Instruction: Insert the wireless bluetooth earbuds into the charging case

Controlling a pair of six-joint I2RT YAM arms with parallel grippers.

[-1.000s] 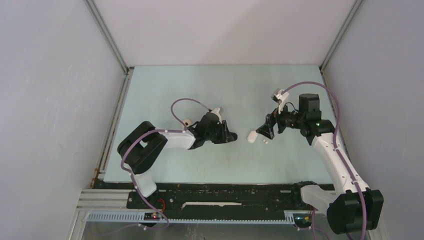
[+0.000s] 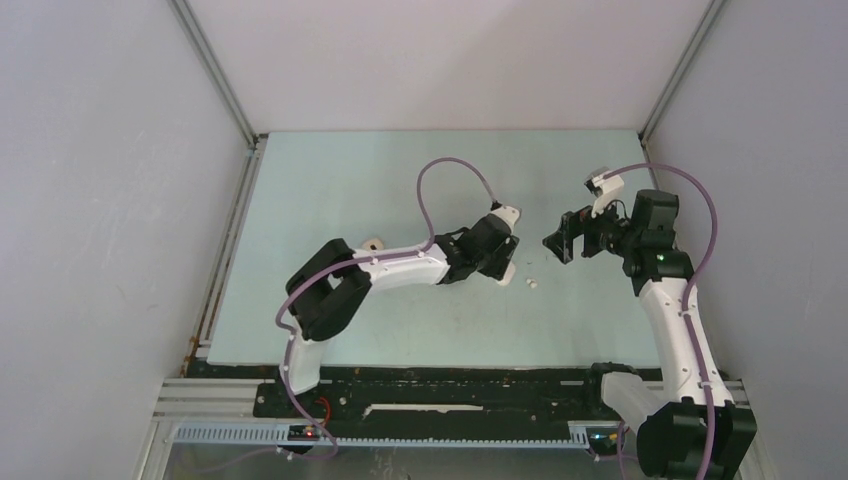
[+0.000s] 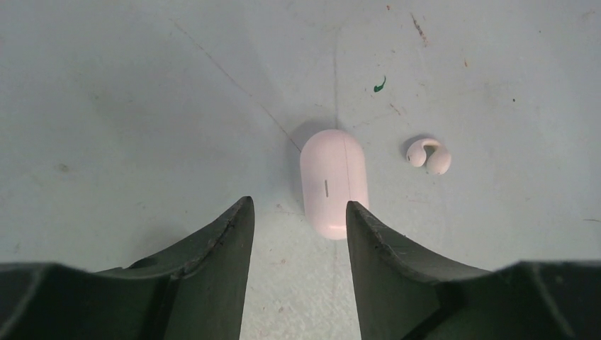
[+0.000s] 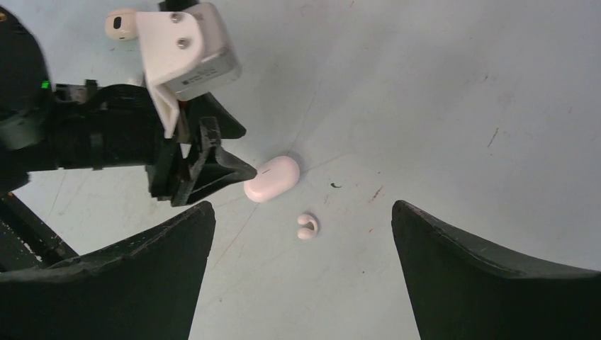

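The pink charging case lies closed-looking on the table, between and beyond the fingertips of my left gripper, which is part open above it with nothing between its fingers. One small pink C-shaped clip earbud lies to the case's right in the left wrist view; it also shows as a small item in the top view. My right gripper stands open and empty above the right side of the table, with the case and earbud below it in its wrist view.
Another small pale object lies on the left, partly behind the left arm; it appears as a white case-like item in the right wrist view. The table is clear at the back. Side walls flank both arms.
My left gripper has moved right and toward the back, to over the charging case. The right arm has shifted slightly to the right, away from the case.
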